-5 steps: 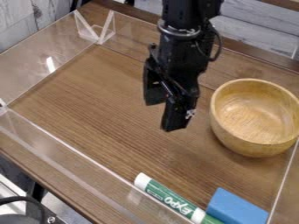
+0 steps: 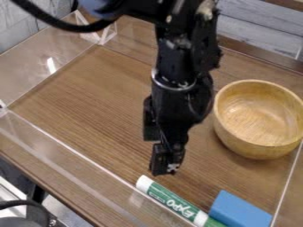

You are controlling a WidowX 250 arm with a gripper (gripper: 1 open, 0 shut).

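The black arm reaches down from the top of the view to my gripper (image 2: 165, 155), whose tip is low over the wooden surface, just above a white and green marker-like tube (image 2: 174, 202) lying near the front edge. The gripper is open; nothing shows held in it.
A wooden bowl (image 2: 260, 116) sits at the right. A blue block (image 2: 240, 214) lies at the front right corner. The wooden surface (image 2: 83, 106) is clear on the left, with clear plastic walls along its left and front edges.
My gripper has moved down and toward the front, closer to the green and white tube. The bowl, tube and block have not moved.
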